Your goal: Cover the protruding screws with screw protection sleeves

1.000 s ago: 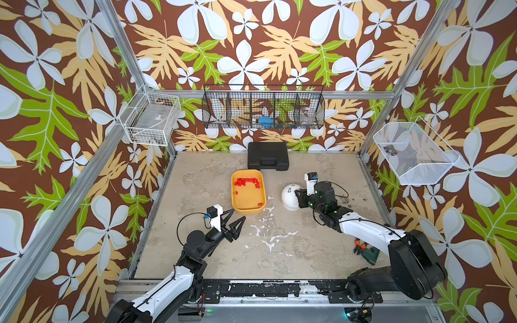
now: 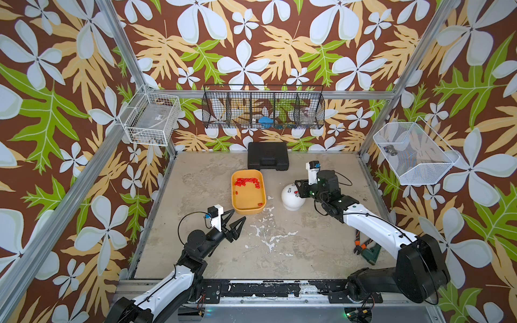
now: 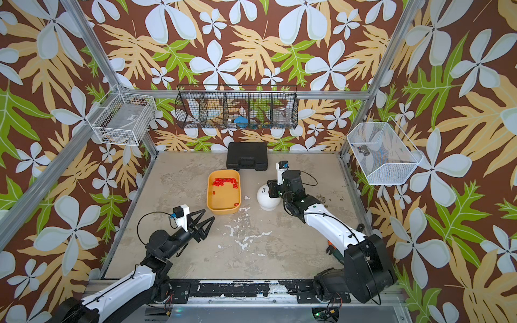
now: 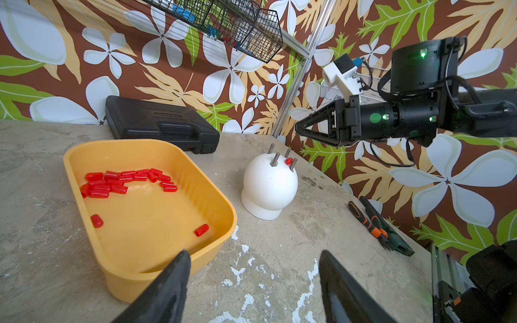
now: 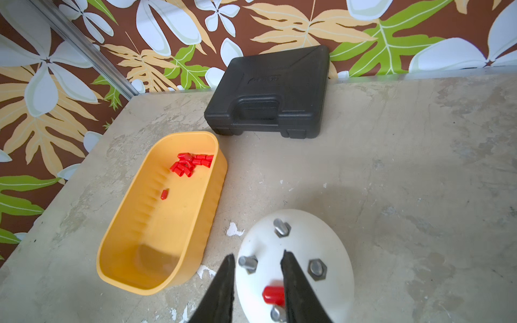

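Note:
A white dome (image 4: 270, 185) stands right of the orange bin (image 2: 248, 200), with metal screws (image 5: 281, 227) sticking up from its top. A red sleeve (image 5: 273, 293) is on the dome at one front screw. More red sleeves (image 4: 107, 183) lie loose in the bin. My right gripper is raised just above the dome, fingers apart, with nothing visibly held between them. My left gripper is open at the front left of the bin, empty, its fingers wide apart.
A black case (image 2: 267, 156) lies at the back. Hand tools (image 4: 379, 228) lie at the right edge. Wire baskets (image 2: 262, 110) hang on the frame. The middle front of the table is clear.
My right gripper has risen above the dome since a second ago, its arm lifting with it. The left arm has not visibly moved.

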